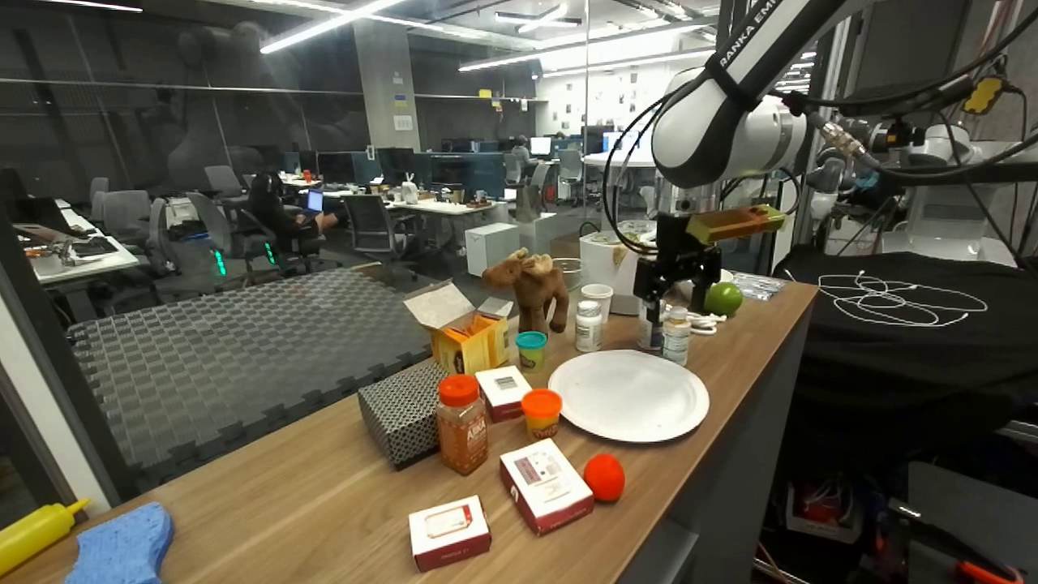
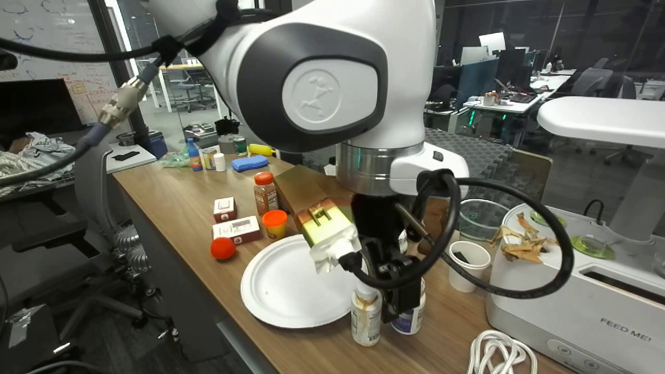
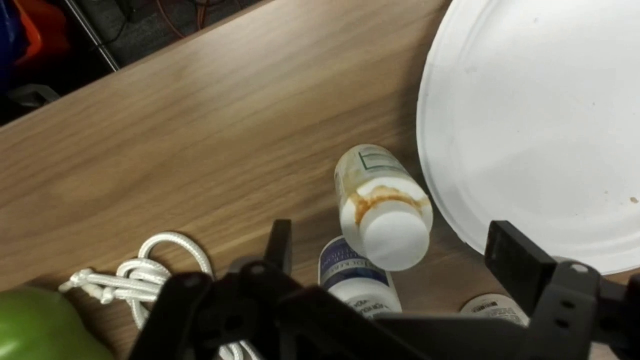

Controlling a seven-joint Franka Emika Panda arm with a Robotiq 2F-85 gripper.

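Observation:
My gripper is open, its two black fingers wide apart, pointing down over the bottles beside the plate. Between the fingers in the wrist view appears a stained white-capped bottle, upright and not gripped. A second bottle with a blue label stands close beside it, partly hidden by the gripper. The white plate lies right next to the stained bottle. In exterior view 1 the gripper hangs at the tops of the stained bottle and the blue-labelled one.
A green fruit and a coiled white cord lie near the bottles. Another white bottle, a paper cup and a white appliance stand close by. Bare wood stretches toward the table edge.

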